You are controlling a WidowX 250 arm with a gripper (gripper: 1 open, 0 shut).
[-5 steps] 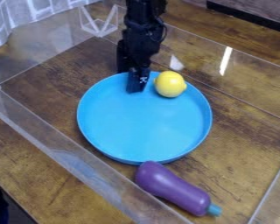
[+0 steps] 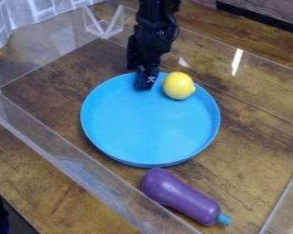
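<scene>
A black robot arm reaches in from the top of the camera view, its gripper (image 2: 146, 73) open over the back left rim of a blue plate (image 2: 146, 123). A yellow round object, like a lemon (image 2: 179, 86), rests on the plate's back right, just right of the gripper. Nothing clearly shows between the fingers.
A purple toy eggplant (image 2: 179, 196) lies on the wooden table (image 2: 247, 137) in front of the plate, toward the right. Clear plastic edges run along the left. The table's right side is mostly bare.
The gripper has shifted slightly upward. The plate and yellow object have shifted slightly toward the back; the eggplant looks unmoved.
</scene>
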